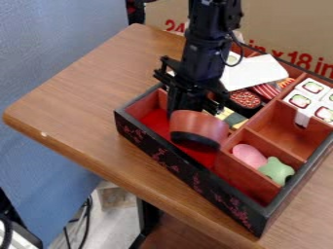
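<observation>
My gripper [192, 95] reaches down into the left part of a black-sided box [208, 185] with red compartments. Right under its fingers is a red-brown round cup [200, 129], tilted, in the red left compartment; whether the fingers grip its rim is hidden. A pink piece [248, 155] and a green piece [277, 170] lie in the front right compartment.
White red-marked cartons [311, 99], a white card [248, 70] and red patterned items [247, 97] fill the box's back. The wooden table [92, 97] is clear to the left. Cardboard [286, 24] stands behind.
</observation>
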